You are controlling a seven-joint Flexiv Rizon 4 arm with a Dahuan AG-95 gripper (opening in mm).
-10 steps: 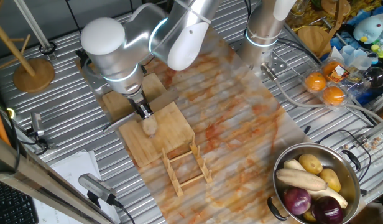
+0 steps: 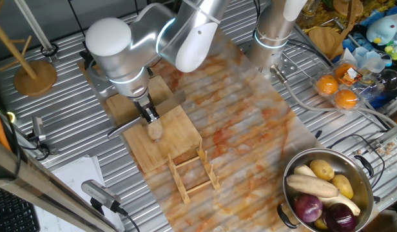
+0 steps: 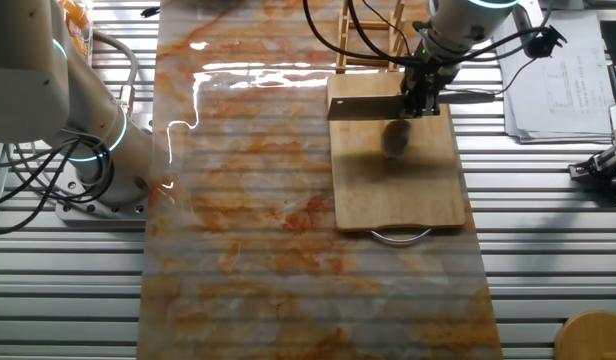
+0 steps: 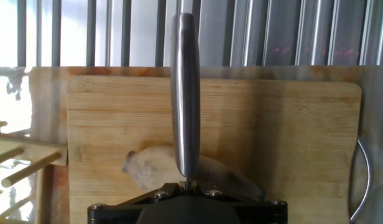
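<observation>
My gripper (image 2: 149, 115) is shut on a knife, whose broad blade (image 3: 363, 108) sticks out to one side in exterior view 2. The metal handle (image 4: 186, 93) extends the other way, up the middle of the wrist view. Beneath them a wooden cutting board (image 3: 403, 195) lies flat. An elongated tan vegetable (image 4: 151, 167) rests on the board, partly hidden by the handle and gripper in the wrist view. The knife casts a shadow across the board and appears held above the vegetable; whether the blade touches it cannot be made out.
A wooden rack (image 2: 193, 175) adjoins one end of the board. At the lower right stands a steel pot (image 2: 290, 187) of potatoes, purple onions and pale roots. The marbled mat (image 3: 243, 210) is clear beside the board. A wooden stand (image 2: 35, 78) occupies the far left.
Over the last second the arm and knife have shifted very slightly in exterior view 1. The knife stays in my gripper; vegetable and board look unmoved.
</observation>
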